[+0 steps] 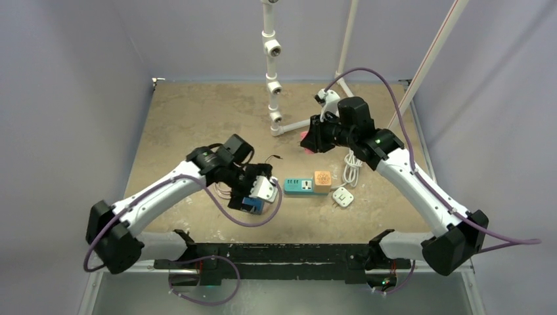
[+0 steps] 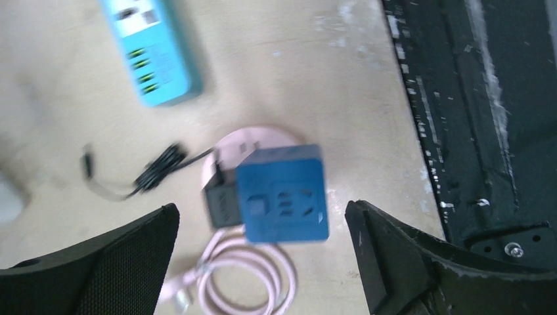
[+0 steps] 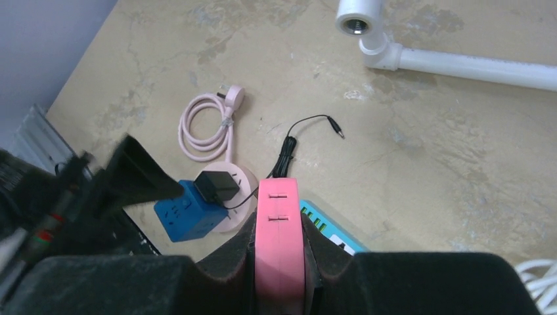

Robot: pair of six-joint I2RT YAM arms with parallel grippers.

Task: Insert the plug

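My right gripper [image 1: 307,141] is shut on a pink plug [image 3: 279,249], held above the table's middle. My left gripper is open over a blue cube adapter [image 2: 282,190], with nothing gripped between its fingers. The cube sits beside a black adapter [image 3: 221,186] on a round pink socket [image 3: 233,216] with a coiled pink cord [image 2: 246,275]. A thin black cable [image 3: 286,154] runs from the black adapter. The teal power strip [image 1: 297,186] carries a wooden cube [image 1: 322,180] at one end.
A white socket block [image 1: 342,197] and a coiled white cable [image 1: 352,170] lie at the right. White pipes [image 1: 272,85] stand at the back. The back left of the table [image 1: 190,111] is clear.
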